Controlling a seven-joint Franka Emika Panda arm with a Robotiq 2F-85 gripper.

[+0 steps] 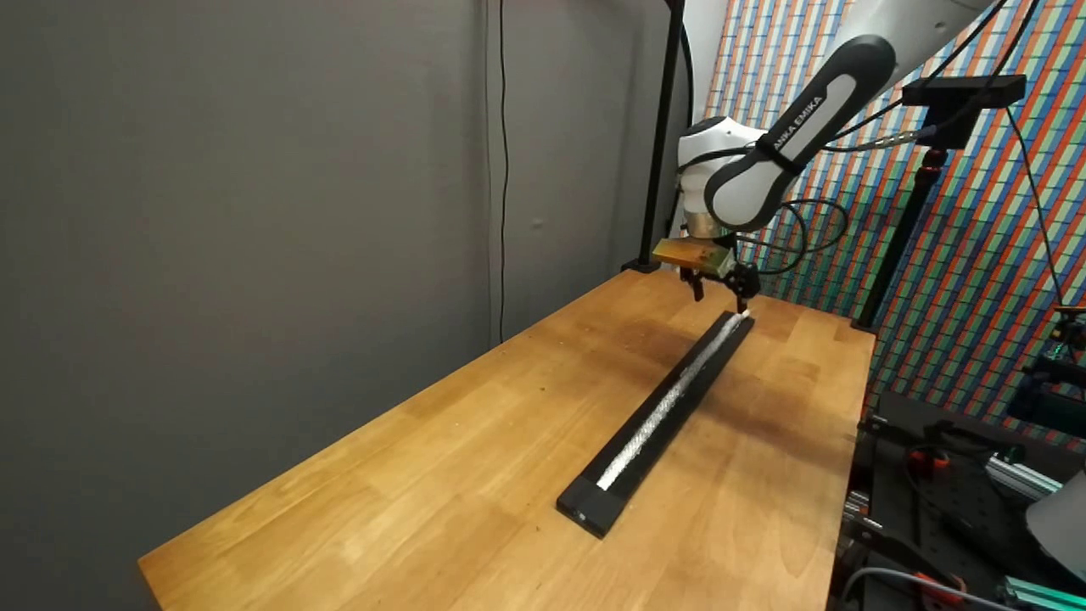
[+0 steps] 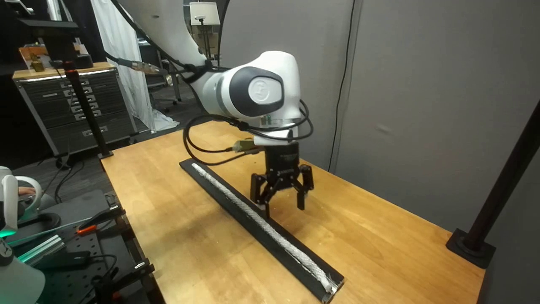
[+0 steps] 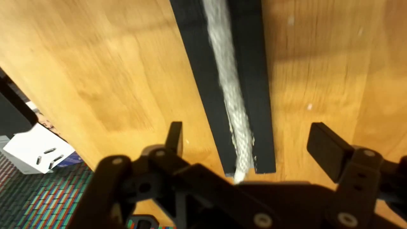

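Note:
A long black channel lies on the wooden table, with a silvery-white braided rope running along its groove. In the wrist view the rope sits between the two black walls, and its frayed end reaches slightly past the end of the channel. Above the table stands my gripper, its fingers wide apart with nothing between them. From the wrist, the gripper straddles the channel's end, one finger to each side and clear of it.
Bare wooden table surrounds the channel on both sides. A grey wall runs along one long edge. A black post stands at a table corner, and dark equipment sits beside the other edge.

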